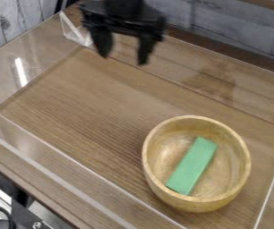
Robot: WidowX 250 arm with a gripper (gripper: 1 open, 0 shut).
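A round wooden bowl [162, 154] sits at the lower right of the table, holding a green rectangular block [192, 166] that lies tilted inside it. My gripper [124, 45] is a dark, motion-blurred shape at the top, left of centre, well apart from the bowl and high in the frame. Its fingers are blurred but stand open.
The wooden table [73, 112] is clear across its middle and left. A pale object at the top left is partly hidden behind the arm. Table edges show at the lower left and top right.
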